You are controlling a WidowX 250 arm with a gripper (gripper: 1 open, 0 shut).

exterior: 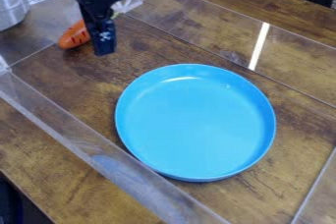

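Observation:
The dark gripper [102,41] is at the upper left, open, its fingers pointing down over the orange carrot-like object [74,35], which lies on the wooden table and is partly behind it. A large blue plate [195,122] lies in the centre right, below and to the right of the gripper, clear and empty.
A clear plastic edge runs diagonally along the left and bottom of the wooden surface [66,90]. A white crumpled item [11,2] is at the top left corner. The right side of the table is bare apart from a white strip [260,46].

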